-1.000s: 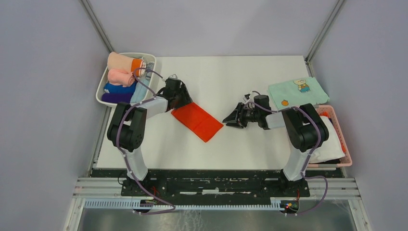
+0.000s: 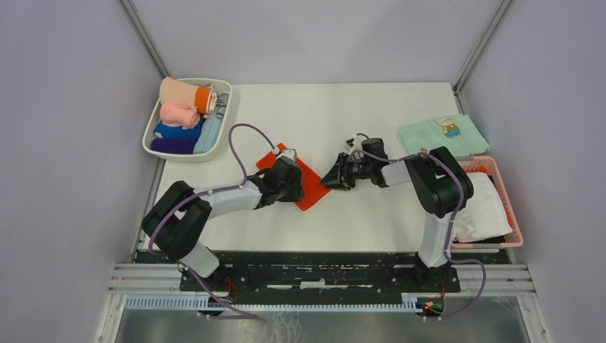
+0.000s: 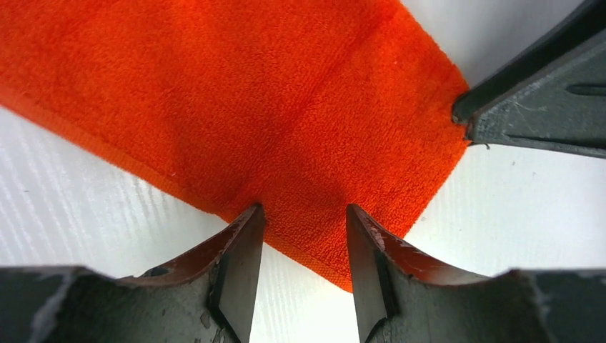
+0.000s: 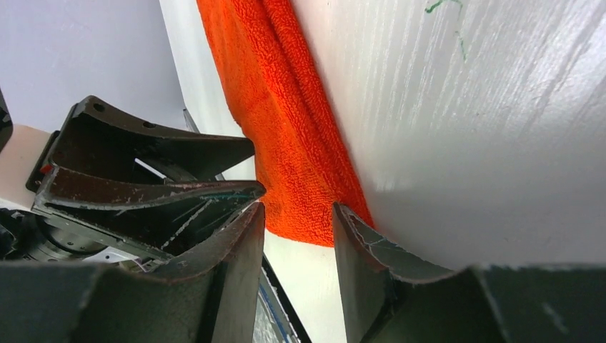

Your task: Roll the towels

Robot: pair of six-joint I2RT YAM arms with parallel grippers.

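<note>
An orange-red towel point(image 2: 311, 187) lies on the white table as a folded strip, slanting from upper left to lower right. In the left wrist view my left gripper is open, its fingertips on either side of the towel's long near edge. My right gripper has its fingers apart too, with the towel's lower right end between them, close to a corner. From the left wrist view the right fingers point(image 3: 532, 107) appear right at that end's edge. The left arm hides the towel's middle from above.
A white basket point(image 2: 148, 136) holding several rolled towels stands at the back left. A mint-green folded towel point(image 2: 429, 136) lies at the right, behind a pink basket point(image 2: 516, 232) with white cloth. Table space before and behind the orange-red towel is clear.
My left gripper has come from the towel's upper left end down toward its lower right part. My right gripper has shifted left to the lower right end. The towel lies about where it was.
</note>
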